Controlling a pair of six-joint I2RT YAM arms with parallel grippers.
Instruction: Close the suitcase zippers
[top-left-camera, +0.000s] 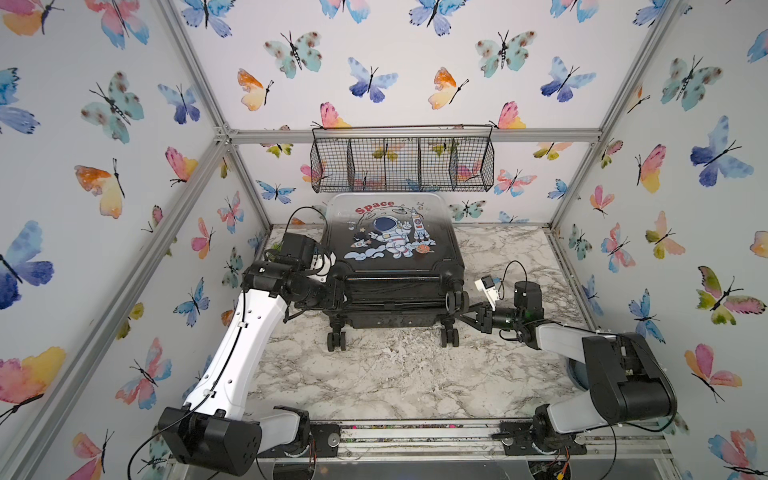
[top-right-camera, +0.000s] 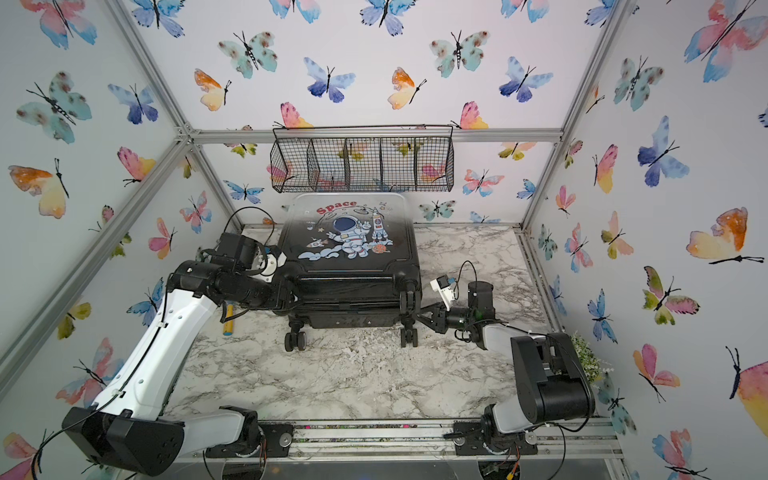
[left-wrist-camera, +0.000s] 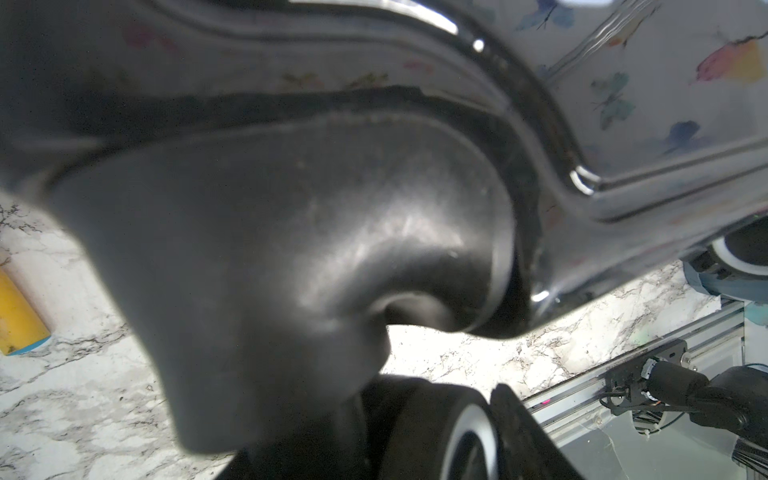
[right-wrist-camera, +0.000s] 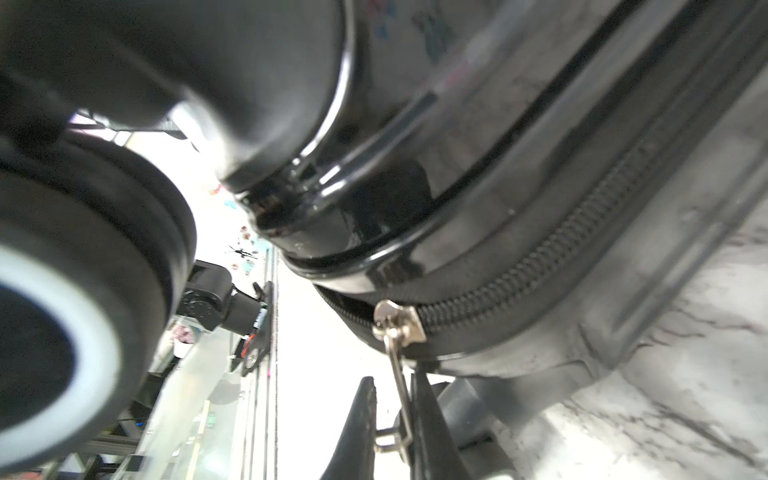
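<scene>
A black suitcase (top-left-camera: 393, 268) with a Space astronaut print lies flat, its wheels toward the front. In the right wrist view a silver zipper slider (right-wrist-camera: 398, 321) sits at the suitcase corner. The teeth are meshed to its right; the tape is parted to its left. Its pull tab (right-wrist-camera: 397, 384) hangs between the fingers of my right gripper, which stands part open with a gap beside the tab. My left gripper (top-left-camera: 334, 294) is at the front left corner. In the left wrist view, one finger (left-wrist-camera: 528, 440) shows beside a wheel (left-wrist-camera: 448, 436); no zipper pull is visible there.
Caster wheels (top-left-camera: 449, 332) jut from the suitcase's front corners, close to both grippers. A wire basket (top-left-camera: 402, 164) hangs behind it. A yellow cylinder (top-right-camera: 229, 320) lies near the left arm. Marble tabletop (top-left-camera: 392, 384) in front is clear apart from small pale scraps.
</scene>
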